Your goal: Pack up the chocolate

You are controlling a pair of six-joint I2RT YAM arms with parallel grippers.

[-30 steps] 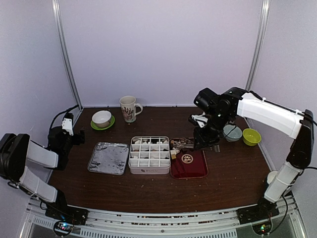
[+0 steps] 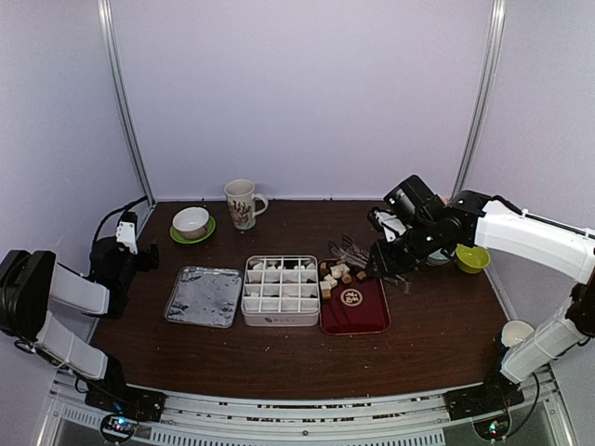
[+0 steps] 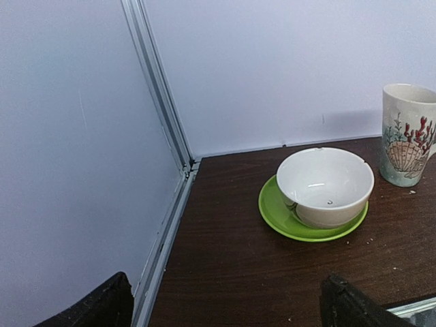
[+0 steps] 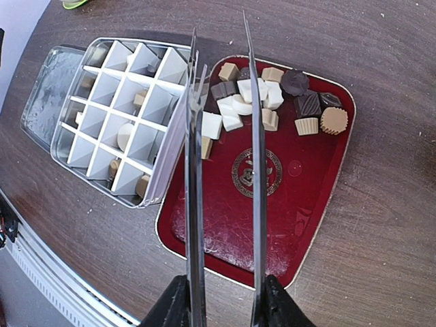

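Several chocolates (image 4: 306, 103) in cream, tan and dark brown are clustered along the back of the red tray (image 2: 355, 314). Just left of it, the white grid box (image 2: 280, 319) has pieces in several compartments. My right gripper (image 2: 363, 249) hangs above the red tray, its long metal tongs open, with nothing held visible. My left gripper (image 2: 143, 255) rests open at the table's left side, empty.
A silver tray (image 2: 203, 297) lies left of the box. Behind are a bowl (image 2: 191, 219) on a green plate (image 3: 286, 225) and a mug (image 2: 240, 206). Yellow (image 2: 472, 261) and pale bowls sit at the right. The front table strip is clear.
My right arm shifted slightly right and down in the top view. The left arm is unchanged.
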